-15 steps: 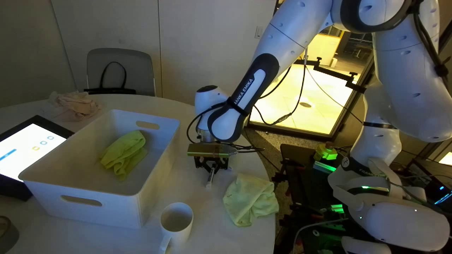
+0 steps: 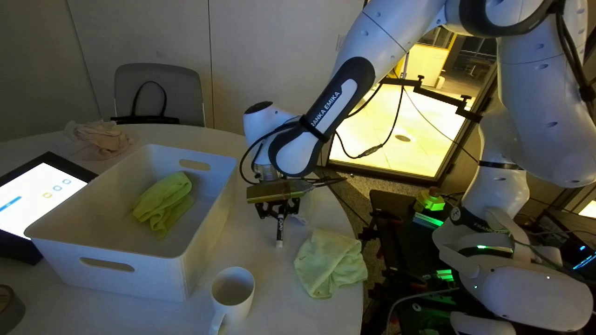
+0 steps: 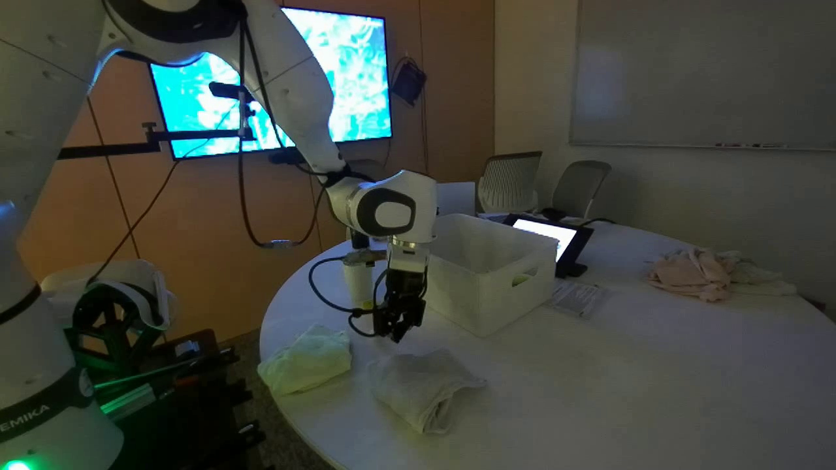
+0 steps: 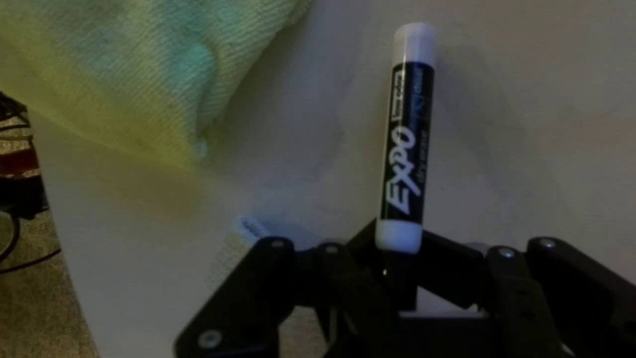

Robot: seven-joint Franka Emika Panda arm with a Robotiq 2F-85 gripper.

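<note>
A black-and-white Expo marker (image 4: pixel 408 140) juts out from my gripper, which is shut on its dark cap end. In the wrist view the white band by the cap overlaps the dark fingers, and the white far end points away over the tabletop. Exterior view 1 shows the marker (image 2: pixel 280 230) pointing down from the gripper (image 2: pixel 280 212), to the right of the white bin. In exterior view 2 the gripper (image 3: pixel 398 322) is over the table between bin and cloths; the marker is hard to make out there.
The white bin (image 2: pixel 187 265) contains a yellow-green cloth (image 2: pixel 163 202). A white mug (image 2: pixel 233 293) stands in front of the gripper. Another yellow-green cloth (image 2: pixel 329 263) lies near the table edge, with a grey-white cloth (image 3: pixel 423 388) nearby. A pink cloth (image 3: pixel 693 274) lies farther off.
My gripper has risen slightly, and the wrist has shifted left in exterior view 1. More of the marker's dark, lettered body shows below the fingers. Cloths, mug and bin have stayed put.
</note>
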